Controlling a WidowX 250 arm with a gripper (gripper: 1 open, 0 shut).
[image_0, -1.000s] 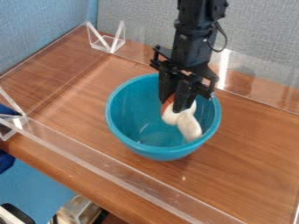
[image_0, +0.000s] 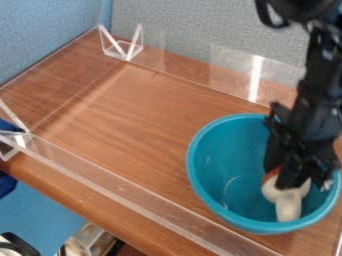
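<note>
A teal plastic bowl (image_0: 218, 175) stands on the wooden table at the right. The black gripper (image_0: 289, 174) reaches down into it from the upper right, shut on a white object with a reddish top (image_0: 289, 205) inside the bowl. The fingertips are partly hidden by the gripper body and the object.
Clear acrylic strips edge the wooden table (image_0: 134, 130), with clear acrylic brackets (image_0: 120, 45) at the back left and left side. The table's left and middle are bare. Blue-grey padded walls stand behind. Dark blue items lie at the left edge.
The gripper, the bowl and the white object have moved right and toward the camera, with the arm now larger at the right of the view.
</note>
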